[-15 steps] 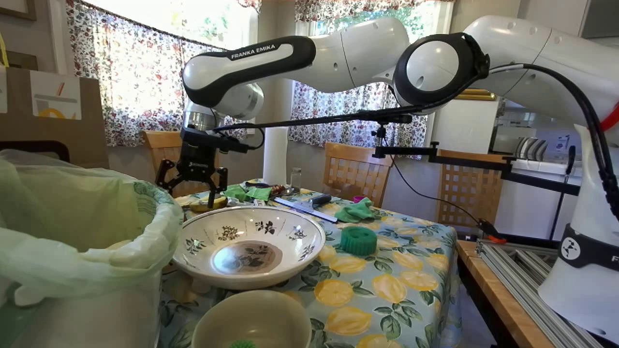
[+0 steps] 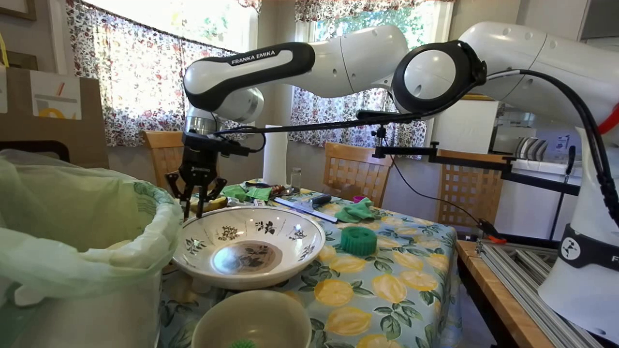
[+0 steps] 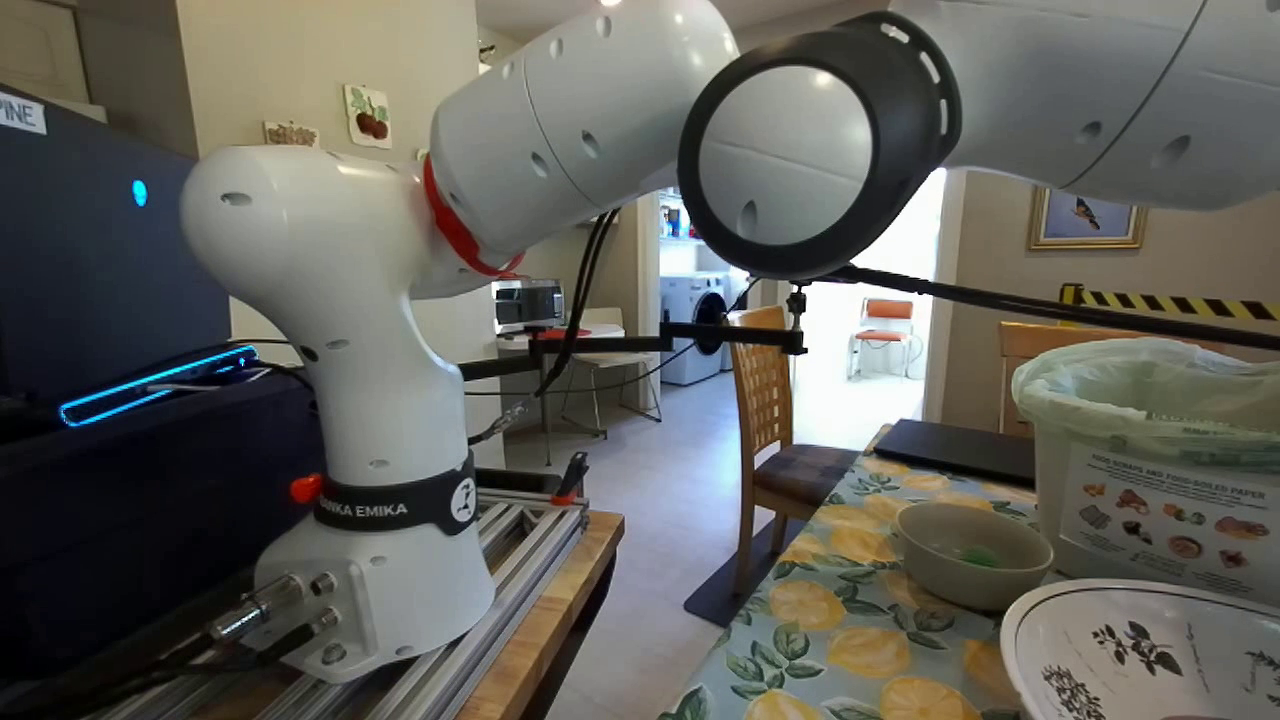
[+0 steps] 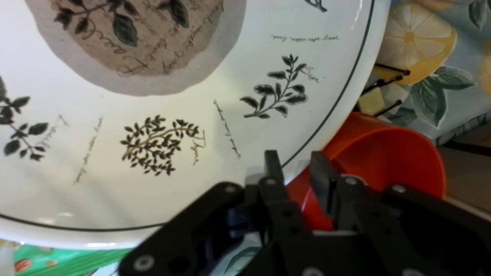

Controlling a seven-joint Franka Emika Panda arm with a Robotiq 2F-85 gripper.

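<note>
A wide white bowl (image 2: 249,243) with dark herb drawings sits on the lemon-patterned tablecloth. My gripper (image 2: 192,211) points down at the bowl's far left rim. From the wrist, the bowl (image 4: 152,138) fills much of the view, and its rim passes through the narrow gap of my gripper. The fingers (image 4: 273,165) stand part open, one toward the bowl's inside and the other over a red cup (image 4: 396,154) just outside the rim. Whether either finger touches the rim cannot be made out.
A lined bin (image 2: 87,243) stands close on the left. A smaller beige bowl (image 2: 249,319) with something green inside is in front. A green lid (image 2: 358,240), a green cloth (image 2: 355,211) and a squeegee (image 2: 305,209) lie right of the white bowl. The right tablecloth is mostly clear.
My gripper has come down to the bowl's rim, and its fingers have drawn much closer together. The bowl has not visibly moved.
</note>
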